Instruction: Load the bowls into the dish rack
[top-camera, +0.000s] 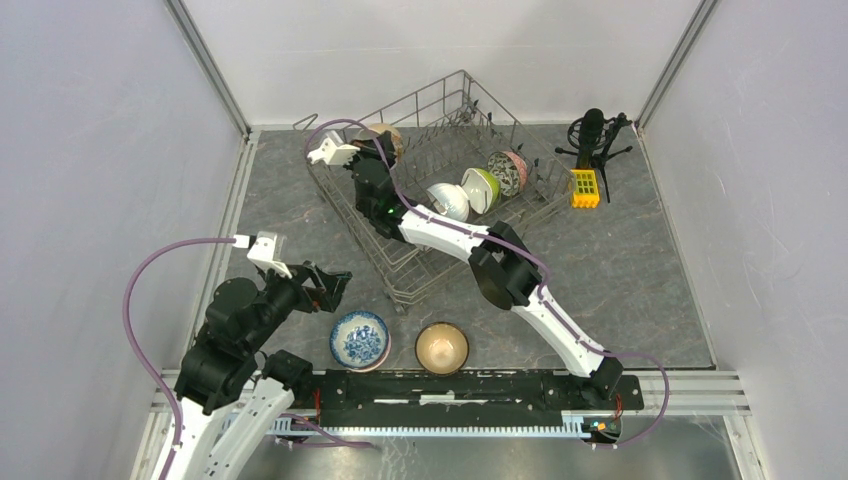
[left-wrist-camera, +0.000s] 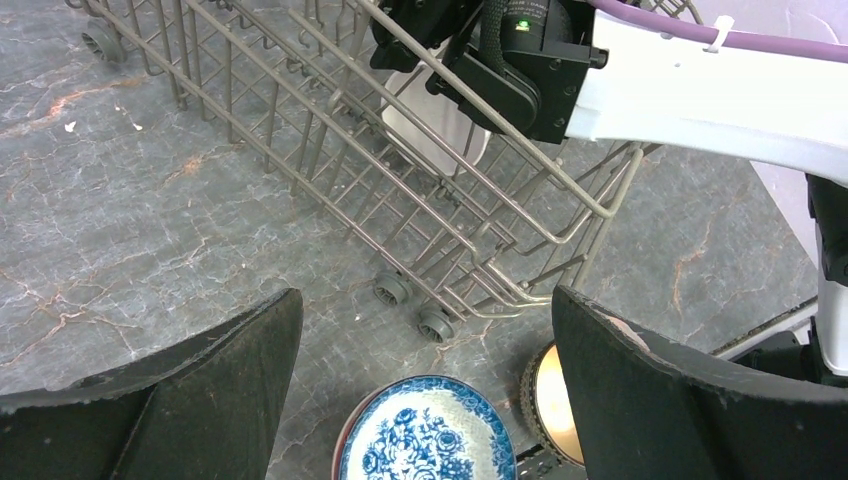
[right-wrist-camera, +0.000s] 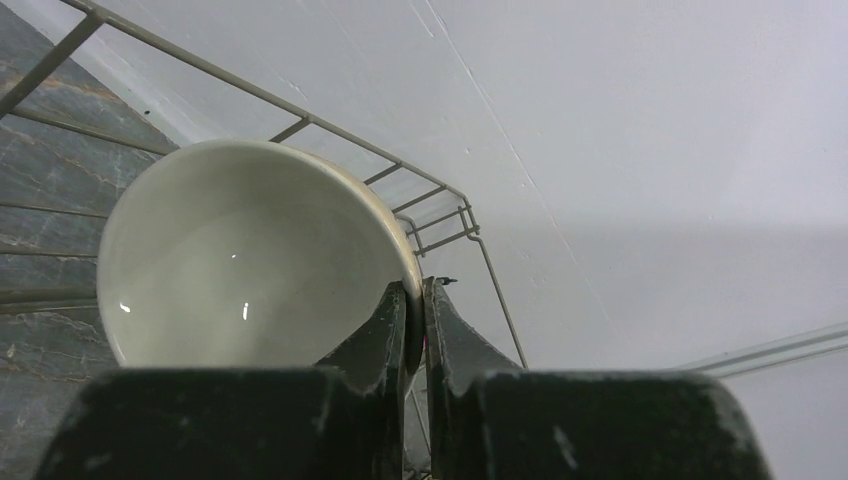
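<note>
A cream bowl (right-wrist-camera: 240, 260) with a tan rim stands tilted on its side at the dish rack's far left corner. My right gripper is shut on this bowl, its rim running between the fingertips. From above, the arm hides much of that bowl (top-camera: 383, 132). Inside the wire dish rack (top-camera: 440, 100) sit a white bowl (top-camera: 450, 201), a green-edged bowl (top-camera: 481, 189) and a patterned pink bowl (top-camera: 508, 173). A blue floral bowl (top-camera: 360, 339) and a tan bowl (top-camera: 441, 348) rest at the front. My left gripper hangs open and empty above the counter.
On the right, a black stand (top-camera: 592, 140) and a yellow block (top-camera: 585, 189) are beside the rack. My right arm (top-camera: 480, 240) reaches across the rack's front. Bare counter (top-camera: 630, 280) lies to the right.
</note>
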